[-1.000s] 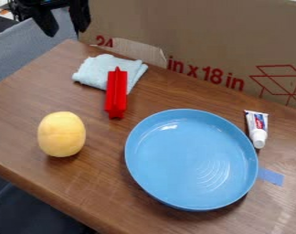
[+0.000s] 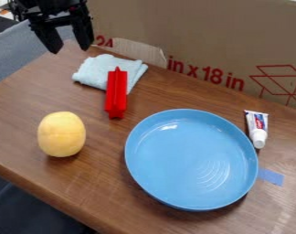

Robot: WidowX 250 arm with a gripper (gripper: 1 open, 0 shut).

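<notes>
My black gripper [image 2: 65,38] hangs at the top left, above the back edge of the wooden table, its two fingers apart with nothing seen between them. Below it to the right, a red block-like object [image 2: 116,93] lies against a folded light-blue cloth [image 2: 97,69]. A pale yellow rounded object [image 2: 61,134] rests at the front left. A large blue plate [image 2: 191,161] sits at the right front, with a white toothpaste tube [image 2: 258,129] beside its back right edge.
A cardboard box [image 2: 199,41] stands along the back. A piece of blue tape [image 2: 270,177] is on the table at the right. Bare wood [image 2: 28,105] shows at the left.
My gripper has shifted slightly at the top left and looks sharper now. The objects on the table have not moved.
</notes>
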